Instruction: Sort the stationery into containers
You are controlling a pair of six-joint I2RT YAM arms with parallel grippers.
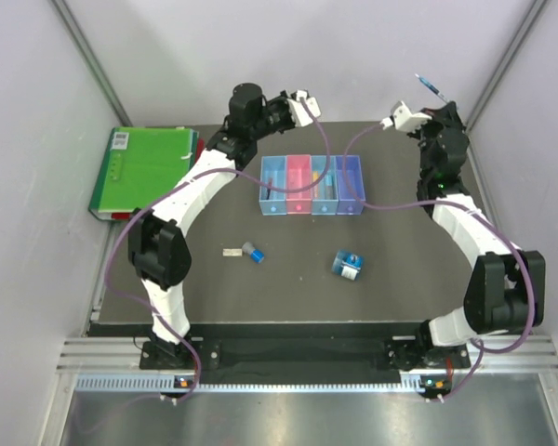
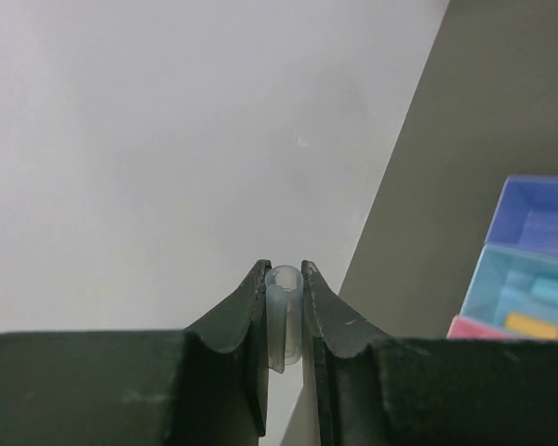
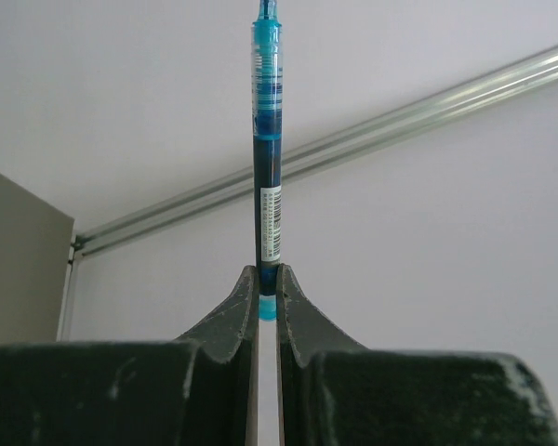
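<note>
In the left wrist view, my left gripper is shut on a slim, translucent whitish item (image 2: 284, 311) seen nearly end-on; what it is cannot be made out. A blue pen (image 3: 268, 167) with a barcode label stands lengthwise in the right wrist view, its lower end pinched by my right gripper. From above, that arm is raised at the back right, clear of the containers. A row of bins sits at the back centre: light-blue bin (image 1: 272, 208), pink bin (image 1: 299, 206), second light-blue bin (image 1: 325, 207), violet bin (image 1: 351, 206). Slim items lie in both light-blue ones.
A small white block (image 1: 232, 252) and a blue-and-grey piece (image 1: 253, 253) lie left of centre. Right of centre rests a blue cylindrical container (image 1: 347, 265). Green folders (image 1: 144, 172) fill the back left. The front middle of the table is open.
</note>
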